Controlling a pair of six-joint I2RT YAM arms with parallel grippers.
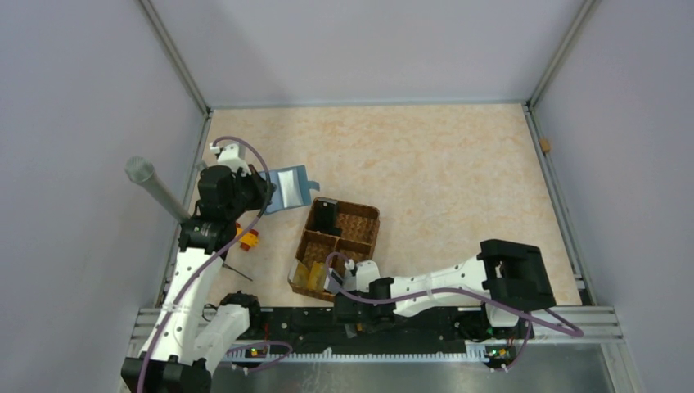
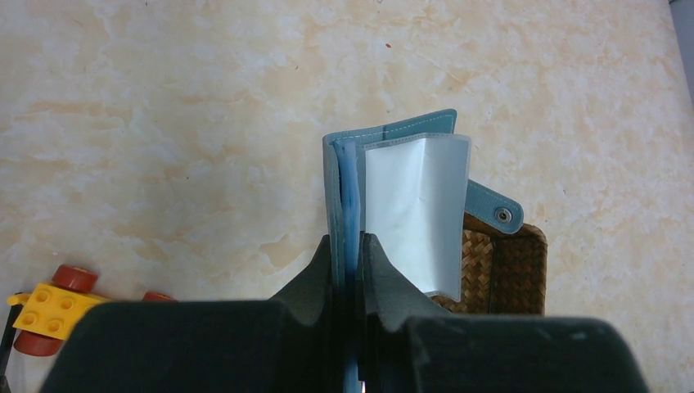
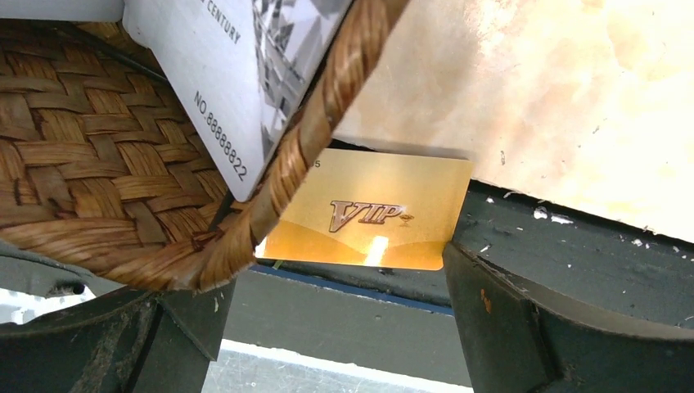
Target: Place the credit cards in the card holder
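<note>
The blue card holder (image 2: 342,188), its flap spread out with white clear sleeves (image 2: 416,209), is pinched by its spine above the table; my left gripper is shut on it. A gold VIP card (image 3: 372,209) lies flat over the dark strip at the table's front edge. Over that card my right gripper stands open, one finger on either side of it and nothing clamped. A silver card (image 3: 217,74) leans inside the woven basket against its rim. From above, the right arm hides the gold card.
The woven basket (image 1: 379,214) has several compartments; a black item (image 1: 326,214) sits in one and yellow items in another. Its rim (image 3: 286,176) is close to my right fingers. A yellow toy brick (image 2: 51,311) is left of the basket. The table's right side (image 1: 458,172) is clear.
</note>
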